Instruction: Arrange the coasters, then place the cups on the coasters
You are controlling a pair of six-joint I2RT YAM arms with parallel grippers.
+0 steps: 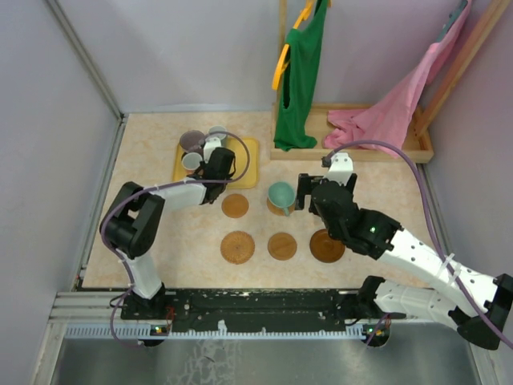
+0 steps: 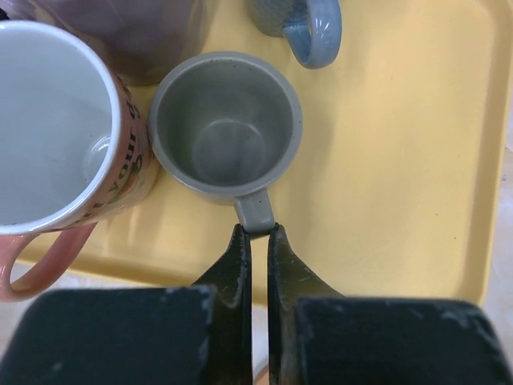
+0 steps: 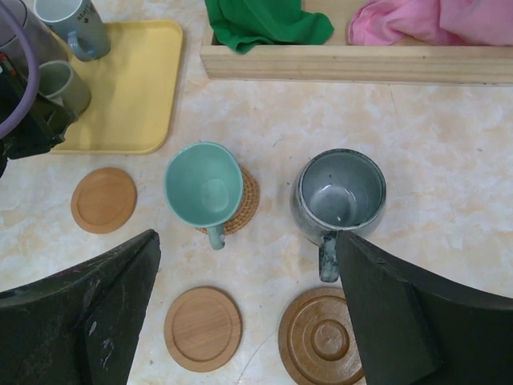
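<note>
A small grey cup (image 2: 226,128) stands upright on the yellow tray (image 2: 401,200), its handle (image 2: 255,210) pointing at my left gripper. The left fingertips meet at the end of that handle. The gripper is shut; whether any of the handle lies between the fingers cannot be made out. From above, the left arm hides this cup. My right gripper is open above the table. Below it, a dark grey cup (image 3: 341,188) stands beside a dark wooden coaster (image 3: 325,337), its handle near the right finger. A teal cup (image 3: 204,184) rests on a woven coaster (image 3: 250,196).
On the tray, a white cup with a pink handle (image 2: 48,128), a purple cup (image 2: 152,36) and a blue-grey cup (image 2: 313,32) crowd the grey one. Light wooden coasters (image 1: 235,205) lie bare on the table. A wooden box (image 1: 369,154) with hanging clothes stands behind.
</note>
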